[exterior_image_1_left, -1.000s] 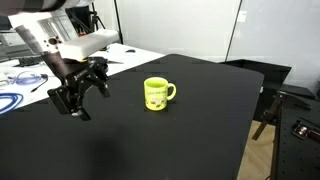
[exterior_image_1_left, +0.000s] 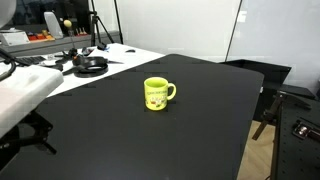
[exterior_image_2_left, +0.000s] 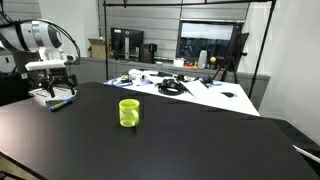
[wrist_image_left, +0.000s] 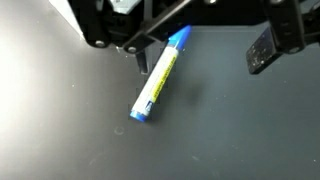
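Note:
A blue-and-white marker with a yellow band (wrist_image_left: 158, 82) lies on the dark table in the wrist view, its upper end partly covered by the gripper's left side. My gripper is open above it, with the marker closer to the left finger than to the right one. In exterior view 2 the gripper (exterior_image_2_left: 60, 88) hangs at the far left over the marker (exterior_image_2_left: 62, 104), apparently holding nothing. Exterior view 1 catches only part of the gripper at its left edge, and the marker does not show there. A yellow-green mug (exterior_image_1_left: 156, 94) stands upright on the table.
The dark table (exterior_image_1_left: 210, 120) is clear around the mug. Behind it, a white surface (exterior_image_2_left: 205, 92) carries black headphones (exterior_image_2_left: 172, 87) and other small items. A small tripod (exterior_image_1_left: 97, 28) stands at the back in exterior view 1.
In exterior view 1 the arm has moved left, away from the mug, until the gripper is partly out of the frame. The mug has stayed put.

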